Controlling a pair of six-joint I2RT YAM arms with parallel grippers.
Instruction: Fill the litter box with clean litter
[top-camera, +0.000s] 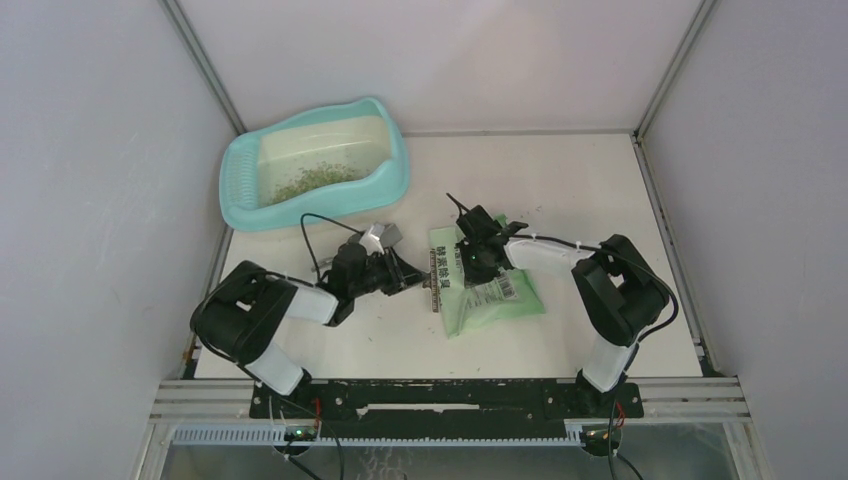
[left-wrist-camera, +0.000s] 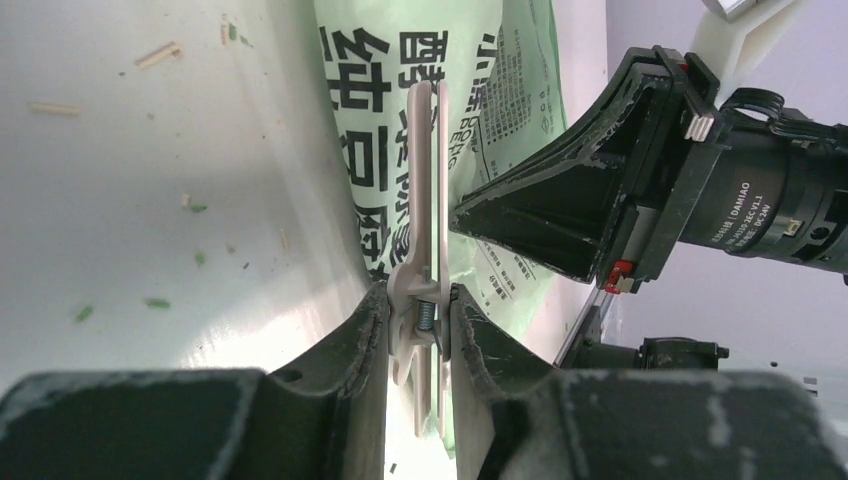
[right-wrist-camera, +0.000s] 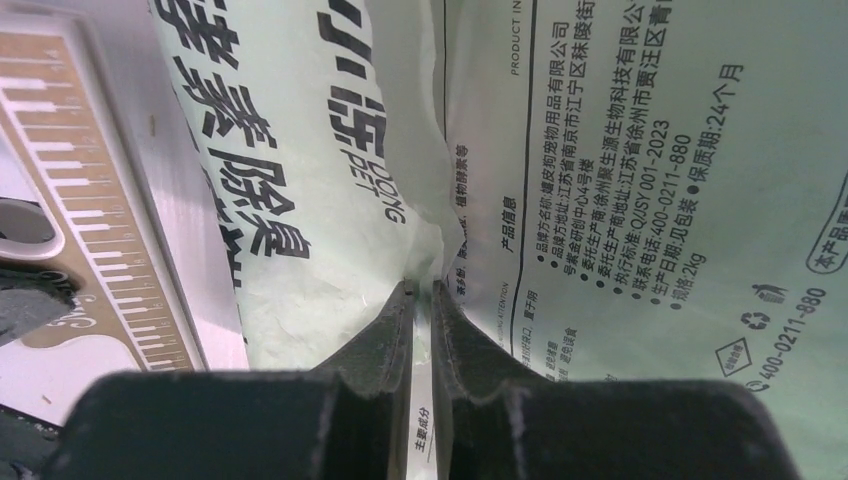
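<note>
A green litter bag (top-camera: 490, 315) lies on the table with black print on its face. My right gripper is shut on a pinched fold of the bag. My left gripper is shut on a slim tool with a long pale slot (left-wrist-camera: 418, 200), held at the bag's left edge beside the right gripper; in the top view it shows as a ruler-like strip. The turquoise litter box (top-camera: 240, 190) stands at the back left, with a small amount of green litter on its floor.
A grey scoop (top-camera: 390, 236) lies behind the left arm, partly hidden. Stray green and tan pellets lie on the table (left-wrist-camera: 160, 230). The back right of the table is clear.
</note>
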